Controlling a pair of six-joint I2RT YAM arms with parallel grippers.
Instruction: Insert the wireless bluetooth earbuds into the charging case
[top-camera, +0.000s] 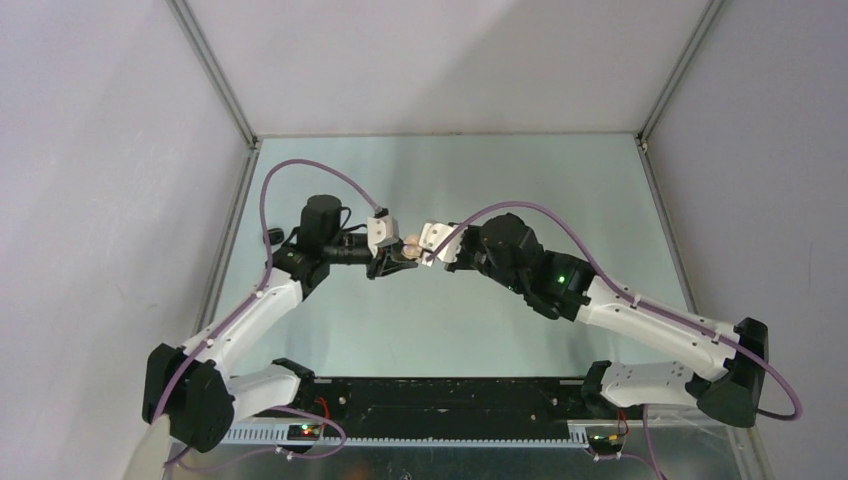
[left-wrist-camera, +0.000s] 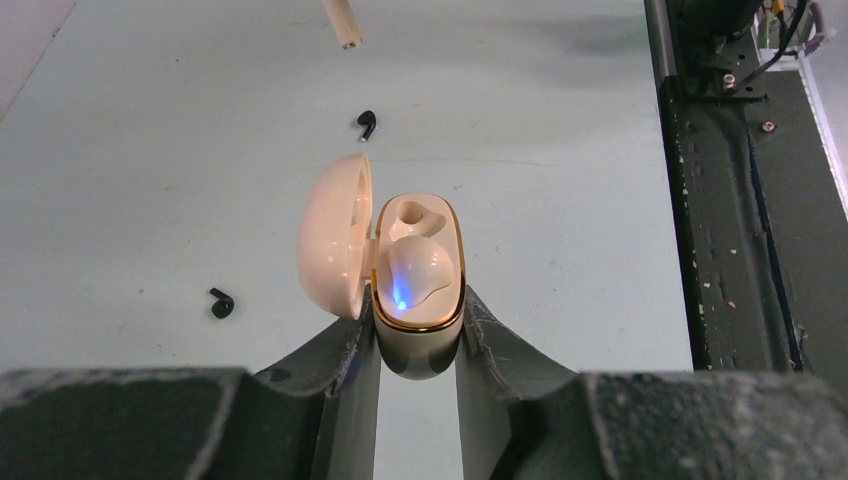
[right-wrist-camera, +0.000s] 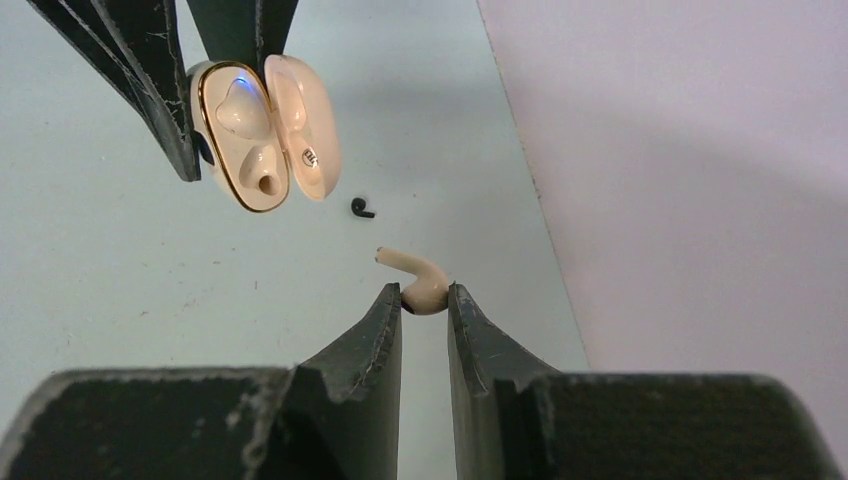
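An open cream charging case (left-wrist-camera: 418, 270), gold-rimmed with a small blue light, is held upright by my left gripper. In the right wrist view the case (right-wrist-camera: 243, 135) shows at upper left, with one seated cream earbud and one empty holed cavity visible, lid (right-wrist-camera: 300, 125) swung open. My right gripper is shut on a cream earbud (right-wrist-camera: 425, 288), stem pointing up-left, apart from the case and below it to the right in that view. In the top view both grippers (top-camera: 400, 255) face each other over the middle of the table.
Two small black earbuds (left-wrist-camera: 222, 305) (left-wrist-camera: 367, 123) lie on the pale table (top-camera: 450, 320), beneath the held things. White walls enclose the back and sides; a dark rail (top-camera: 450, 400) runs along the front edge. The table's front middle is clear.
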